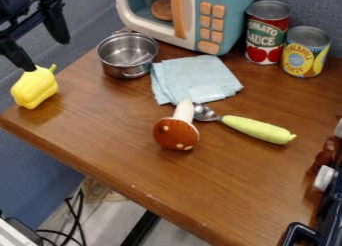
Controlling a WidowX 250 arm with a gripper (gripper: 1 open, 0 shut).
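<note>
My black gripper [40,42] hangs at the top left, its fingers apart with nothing between them, above and left of a yellow pepper [35,86] on the table's left edge. A steel pot [127,60] stands to the right of it. A mushroom toy [175,131] with red-brown cap and white stem lies mid-table, beside a spoon [203,113] with a yellow-green handle [258,129]. A light blue cloth [193,79] lies behind them.
A toy microwave [174,15] and two cans, tomato sauce [266,35] and yellow [305,52], stand at the back. Dark items [317,200] line the right edge. The front middle of the table [160,180] is clear.
</note>
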